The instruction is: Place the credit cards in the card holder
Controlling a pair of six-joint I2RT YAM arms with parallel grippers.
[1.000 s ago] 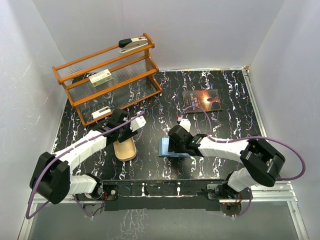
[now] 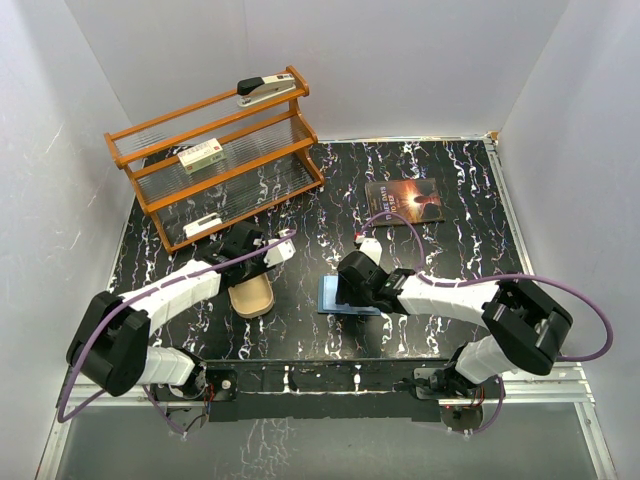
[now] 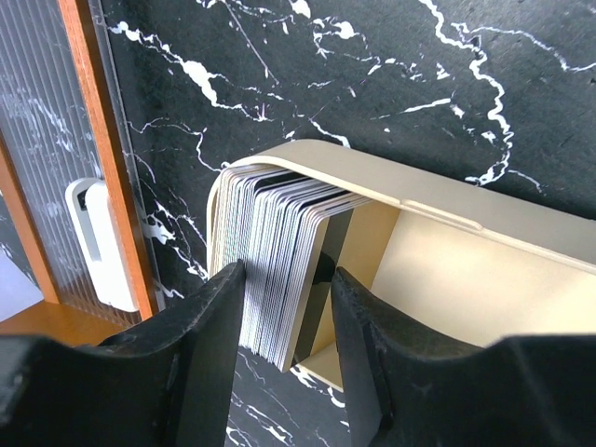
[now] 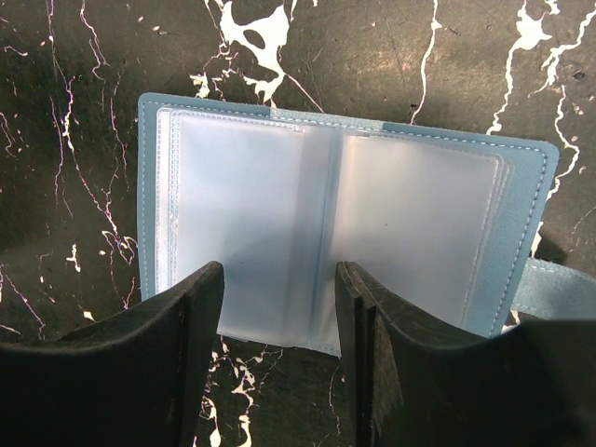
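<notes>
A beige open box holds a tight stack of white cards at one end. My left gripper is down at the cards, its fingers part open, one against the stack's face and the other at its dark end; whether it grips any is unclear. The blue card holder, with clear sleeves, lies open and flat on the marble table. My right gripper is over it, fingers apart, with nothing seen between them but the sleeves beneath.
A wooden rack with a stapler and small boxes stands behind the left arm. A book lies at back right. The table between the rack and book is clear.
My left arm has shifted slightly to the right and toward the front over the box. The right arm shows no visible change.
</notes>
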